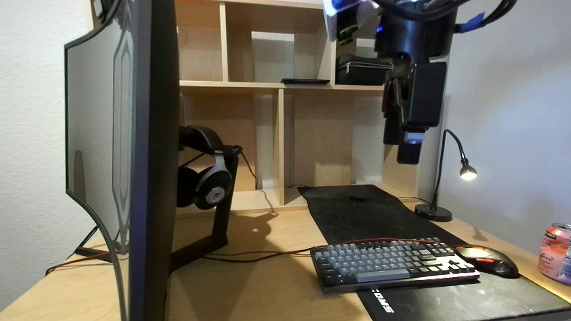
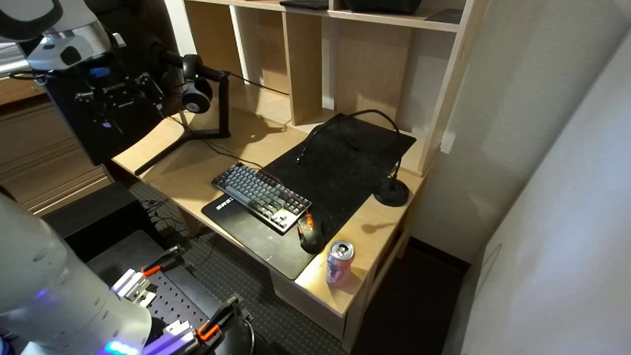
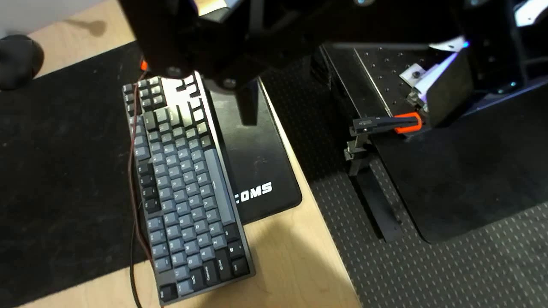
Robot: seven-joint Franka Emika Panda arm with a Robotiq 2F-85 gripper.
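My gripper [image 1: 400, 143] hangs high above the desk in exterior view 1, fingers downward, its fingertips apart and nothing seen between them. From exterior view 2 it is a dark shape before the black monitor, too dim to make out its fingers. Blurred dark fingers [image 3: 248, 108] cross the upper part of the wrist view, over the keyboard's far end. The grey-and-black keyboard [image 1: 393, 262] lies on the desk, partly on a black mat [image 2: 337, 177]. A black mouse [image 2: 311, 235] with orange accents sits beside it. At the desk corner stands a pink can [image 2: 340, 263], upright.
A black monitor [image 1: 152, 160] and headphones [image 1: 214, 184] on a stand occupy the left side. The lamp [image 1: 434, 212] stands at the right, with shelves [image 1: 251, 84] behind. A red-brown cable [image 3: 132, 159] runs along the keyboard. The mat's far part is mostly bare.
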